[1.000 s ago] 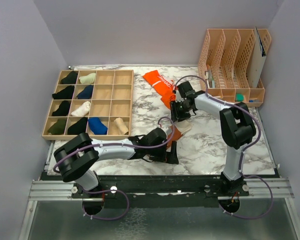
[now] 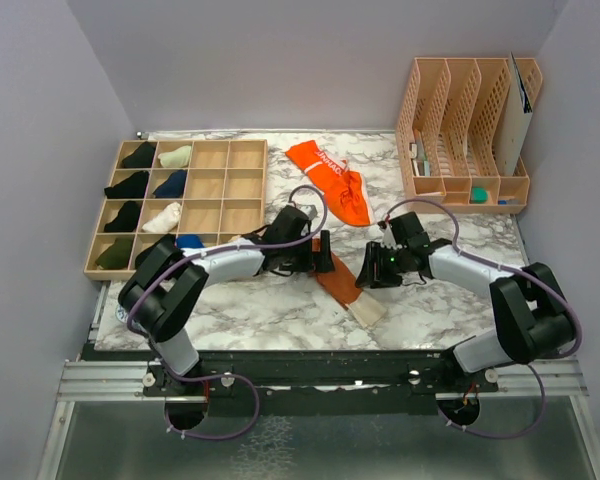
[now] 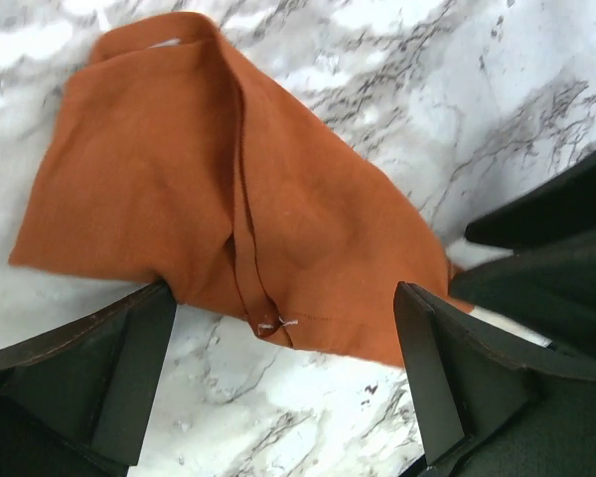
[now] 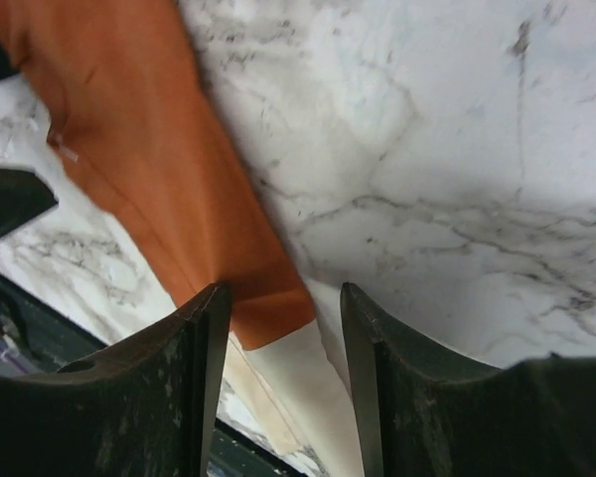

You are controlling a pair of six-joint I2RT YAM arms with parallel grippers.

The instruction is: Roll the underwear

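The underwear (image 2: 340, 284) is a folded rust-brown strip with a cream end (image 2: 368, 311), lying aslant on the marble table. In the left wrist view, the brown fabric (image 3: 308, 229) spreads ahead of my left gripper, whose fingers stand wide apart: open. Its brown part has a folded seam and a raised far corner. My right gripper is at the strip's right side, part open. The join of brown cloth (image 4: 263, 308) and cream cloth (image 4: 303, 368) shows between its fingers, one finger over the cloth's side and one beside it; contact cannot be told.
An orange garment with white lettering (image 2: 332, 180) lies behind. A wooden compartment box (image 2: 208, 173) with rolled items stands left, and a peach organizer (image 2: 460, 120) at back right. The two grippers are close together; the front right table is clear.
The underwear has turned from slanting toward the back right to slanting toward the front right, its cream end now nearer the front. My right gripper has come toward the front; my left gripper has gone far toward the back.
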